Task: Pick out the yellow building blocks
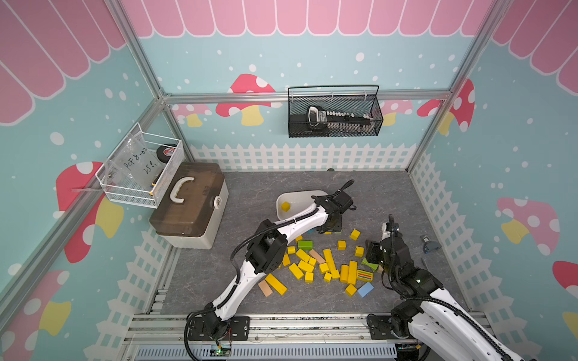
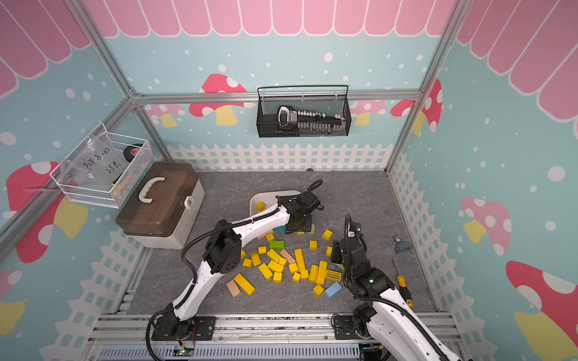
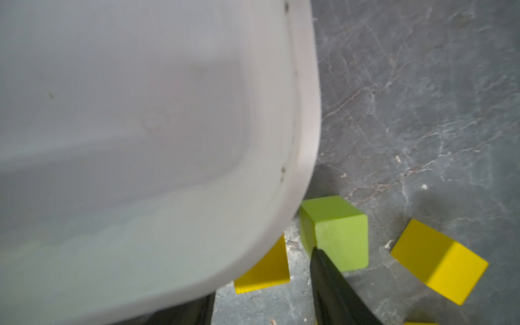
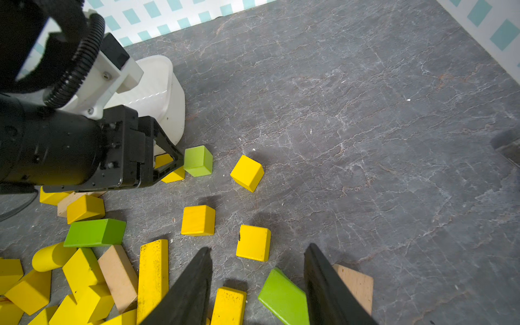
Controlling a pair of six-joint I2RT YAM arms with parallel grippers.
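Observation:
My left gripper is low beside the white bin's [image 4: 174, 108] corner, its fingers part open over a yellow block [image 3: 262, 270] and touching or close to a green cube [image 3: 338, 233]; whether it grips anything I cannot tell. A yellow cube [image 3: 438, 260] lies just right of these. One yellow block [image 1: 284, 205] is inside the bin. Many yellow blocks [image 1: 328, 258] lie scattered over the front middle. My right gripper stands open above the right side of the scatter, nothing held, near a yellow cube [image 4: 253, 242] and a green block [image 4: 283, 296].
Beige blocks [image 1: 265, 288], a blue block [image 1: 365, 289] and green blocks are mixed in. A lidded toolbox [image 1: 183, 204] stands left, wire baskets hang on the walls, tools lie at far right. The back right floor is clear.

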